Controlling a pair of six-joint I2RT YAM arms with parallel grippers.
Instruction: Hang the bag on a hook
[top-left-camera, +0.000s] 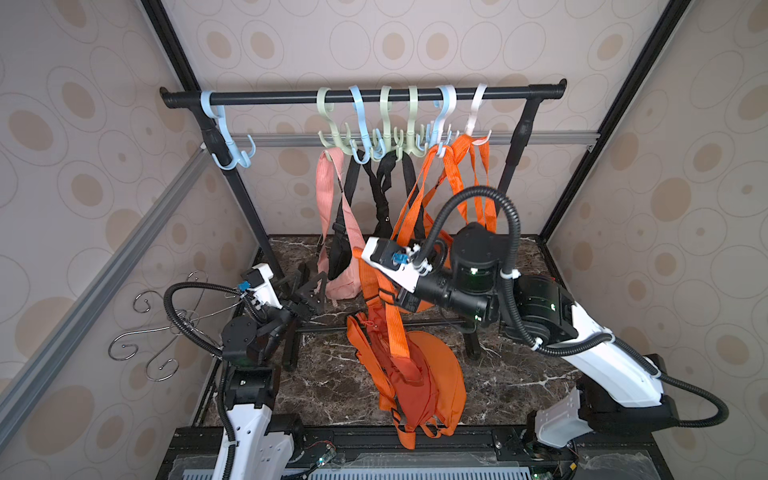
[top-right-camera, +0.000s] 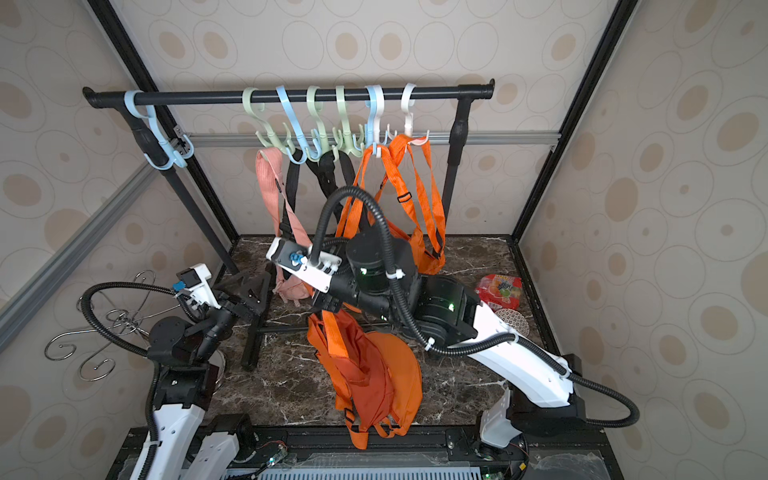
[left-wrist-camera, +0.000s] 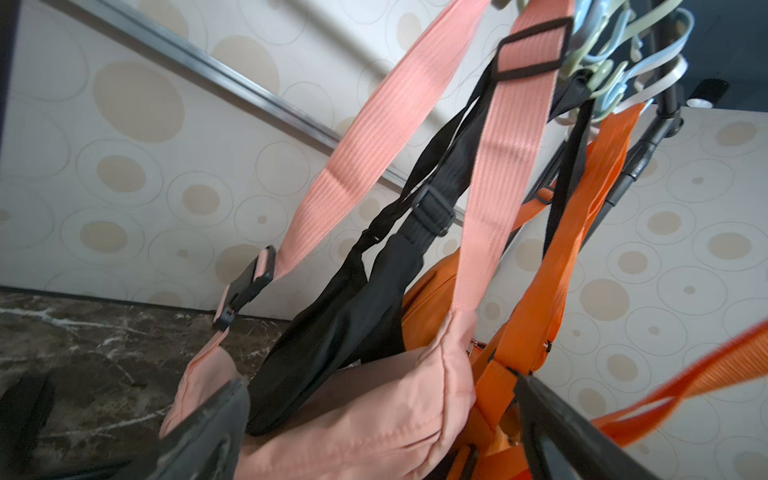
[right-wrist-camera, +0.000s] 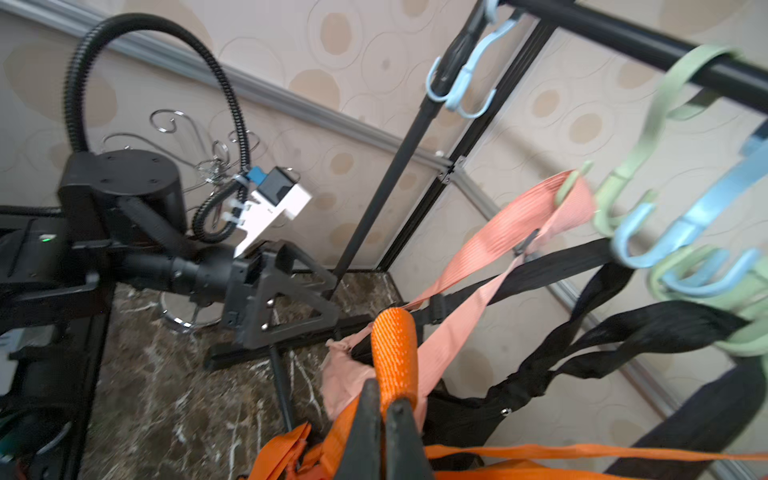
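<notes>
An orange bag (top-left-camera: 440, 372) with a darker red-orange panel is low at the front centre, its straps rising toward the right arm. My right gripper is shut on the bag's orange strap (right-wrist-camera: 395, 344), and a short loop sticks up above the fingertips. That grip is below the hooks; in the top views the arm hides it. At the left, my left gripper stands open with nothing held, in front of a hanging pink bag (left-wrist-camera: 352, 408). A blue hook (top-left-camera: 229, 144) at the rail's far left is empty.
Several green, blue and white hooks crowd the middle of the black rail (top-left-camera: 280, 97). Pink, black (top-left-camera: 384, 200) and orange straps (top-right-camera: 416, 192) hang from them. A wide stretch of rail is free between the left blue hook and the first green hook (top-left-camera: 324, 108).
</notes>
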